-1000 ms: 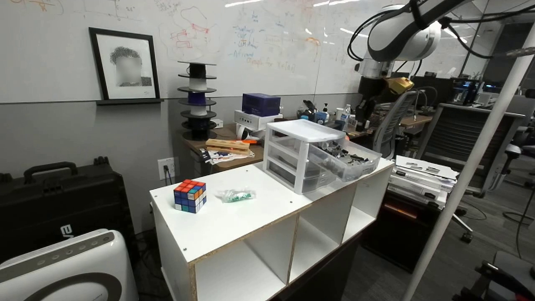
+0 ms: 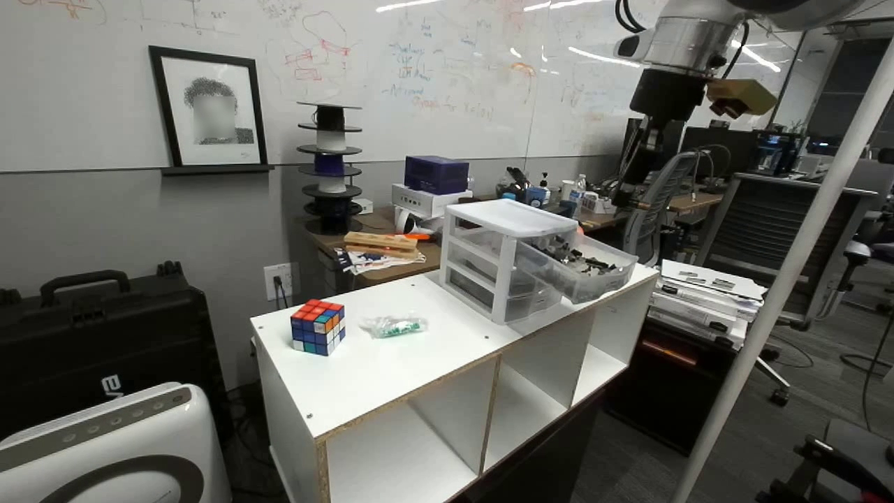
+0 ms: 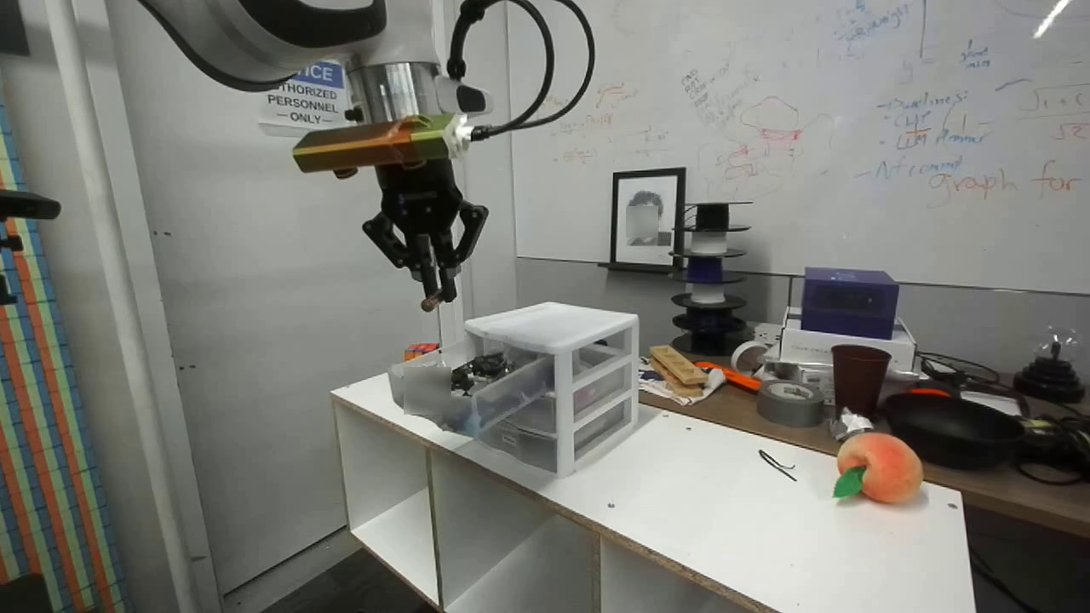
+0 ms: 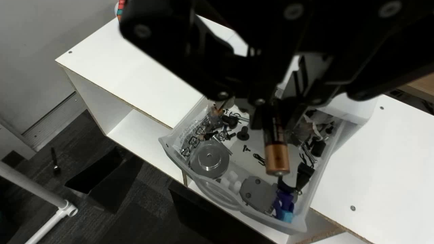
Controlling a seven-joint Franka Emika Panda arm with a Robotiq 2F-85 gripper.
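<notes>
A battery [image 4: 277,158] with a copper-coloured end and a dark body is pinched between my gripper's fingers, its copper end pointing down and out. My gripper [image 3: 437,283] is shut on it, held in the air above the open drawer. That drawer [image 3: 480,393] is clear plastic, pulled out from a white drawer unit [image 3: 562,327]. Inside it, the wrist view shows screws, a round metal disc [image 4: 210,159], a grey block [image 4: 258,194] and blue pieces [image 4: 285,205]. In exterior view 1, the gripper [image 2: 624,188] hangs above and behind the drawer.
The white shelf [image 2: 360,381] carries a Rubik's cube [image 2: 318,327] and a plastic bag [image 2: 394,326] at one end. A peach [image 3: 880,468] and a thin black item [image 3: 777,465] lie at the other. Shelf top between the peach and drawer unit is mostly clear.
My arm and gripper have risen and turned, shifting slightly right in exterior view 1. The drawer unit, cube and bag stay where they were.
</notes>
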